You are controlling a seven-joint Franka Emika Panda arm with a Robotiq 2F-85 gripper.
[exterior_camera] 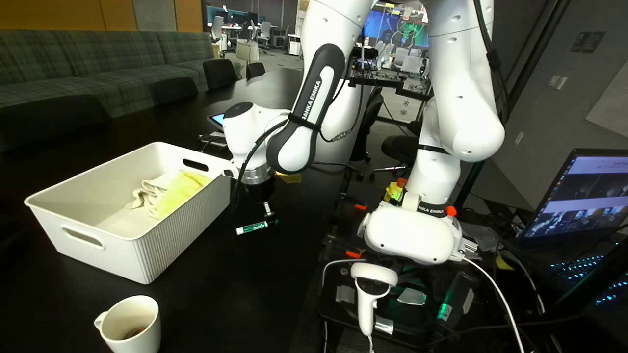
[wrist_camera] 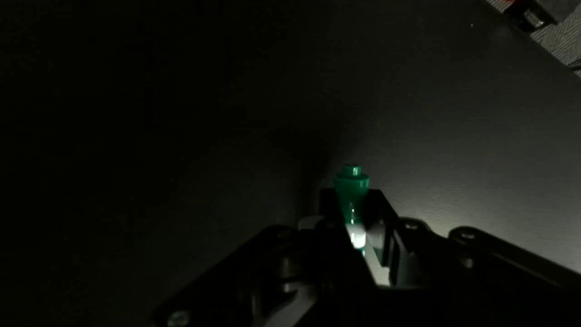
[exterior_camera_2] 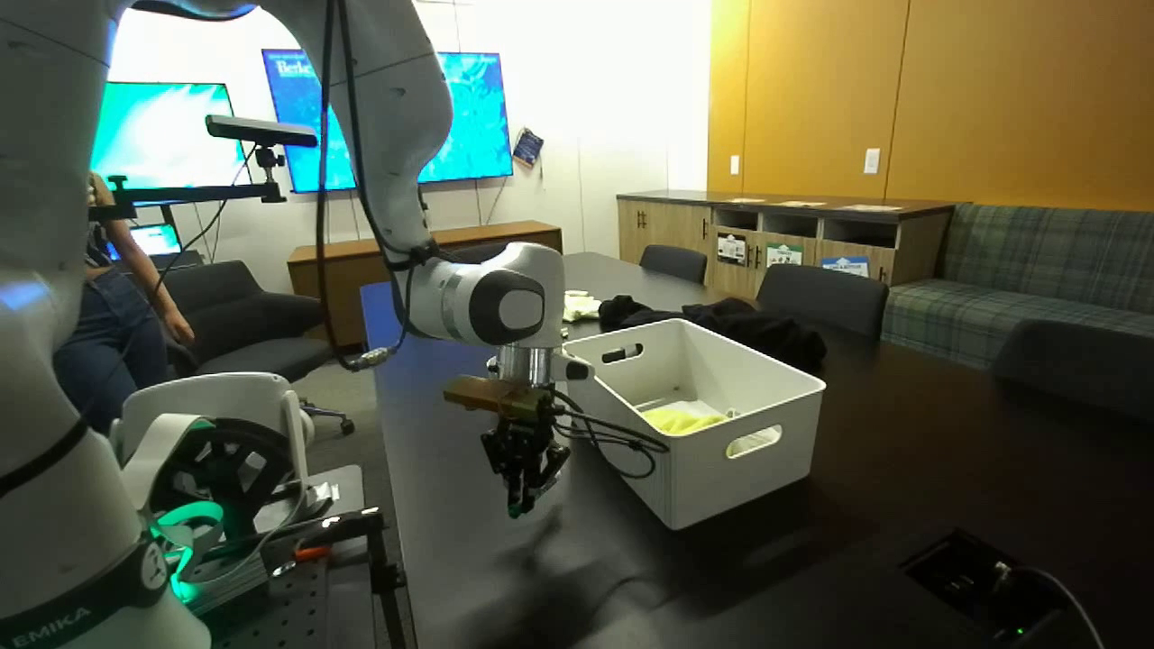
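A green and white marker (exterior_camera: 253, 227) is held crosswise by my gripper (exterior_camera: 272, 221), above the dark table. In the wrist view the marker's green end (wrist_camera: 352, 188) pokes out between the two black fingers of the gripper, which press on it from both sides. Exterior view 2 shows the gripper (exterior_camera_2: 521, 503) pointing down beside the white bin, with only a small green bit of the marker visible. The white bin (exterior_camera: 94, 229) has a yellow cloth (exterior_camera: 182, 191) and a pale cloth (exterior_camera: 147, 194) inside.
Near the front of the table stands a white mug (exterior_camera: 132, 326) with something dark inside. A dark cloth heap (exterior_camera_2: 736, 324) lies behind the bin. The tabletop between the bin and the robot's side is clear.
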